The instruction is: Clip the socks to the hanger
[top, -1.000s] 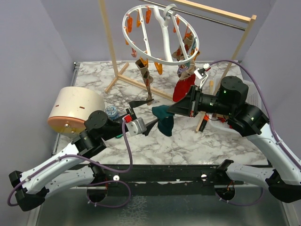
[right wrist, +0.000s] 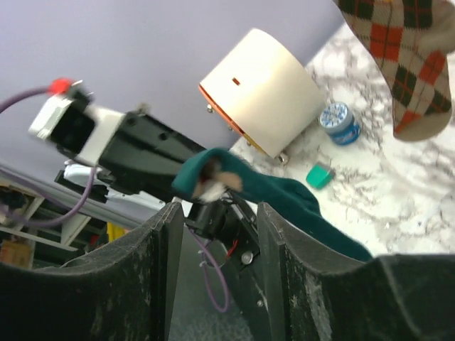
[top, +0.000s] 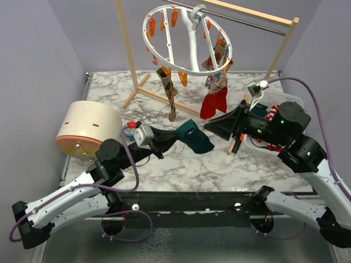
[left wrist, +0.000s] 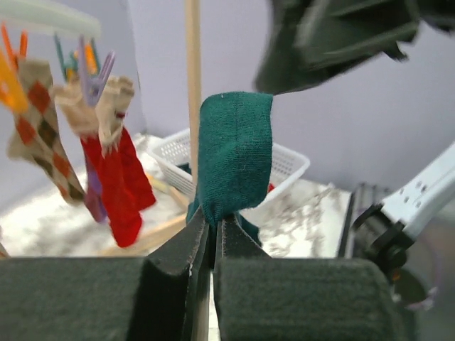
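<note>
A dark teal sock (top: 196, 141) hangs from my left gripper (top: 174, 135), which is shut on it; in the left wrist view the folded sock (left wrist: 233, 153) rises above the fingertips. My right gripper (top: 225, 126) is open, a little right of the sock, with nothing between its fingers; in the right wrist view the sock (right wrist: 291, 202) lies beyond its fingertips. The white ring hanger (top: 187, 71) with orange clips hangs from a wooden rack above, holding several socks, including a checked one (top: 167, 87) and a red one (top: 214, 102).
A white basket (top: 285, 101) with items stands at the right behind my right arm. A cream cylinder (top: 88, 126) sits at the left, with a blue jar (right wrist: 340, 123) and a green object (right wrist: 318, 177) near it. The front middle of the marble top is clear.
My left gripper closed on the teal sock and turned. My right gripper has let go of it and moved right, away from it.
</note>
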